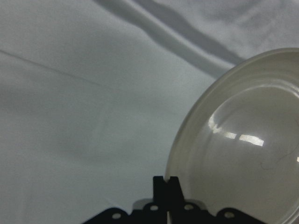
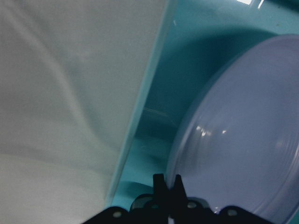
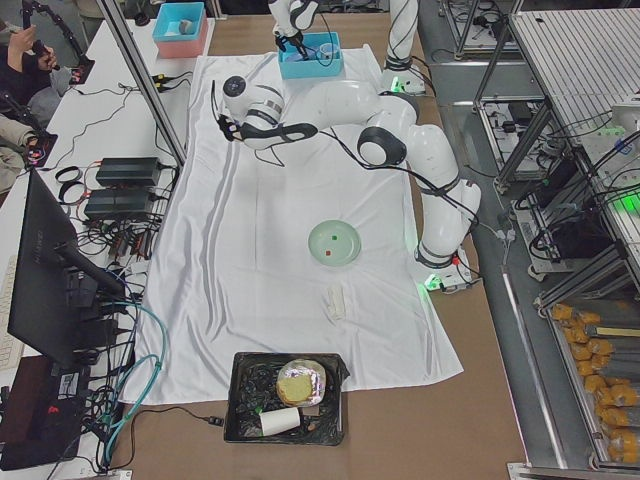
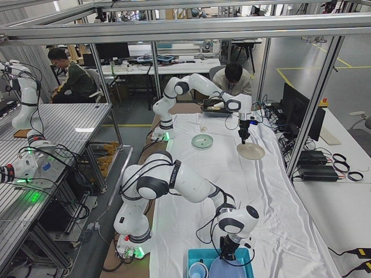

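Observation:
My left gripper is shut on the rim of a beige plate [image 1: 238,154]; in the camera right view this plate [image 4: 252,152] is at the far part of the white cloth, below that gripper. My right gripper is shut on the rim of a lavender plate [image 2: 243,121] inside a turquoise bin [image 2: 145,88]. In the camera left view the left arm largely hides the beige plate.
A green plate [image 3: 334,256] with small pieces on it and a pale strip [image 3: 336,303] lie on the cloth [image 3: 220,320]. A black tray [image 3: 240,400] with food and a white cylinder sits at the cloth's edge. Monitors and cables line the side.

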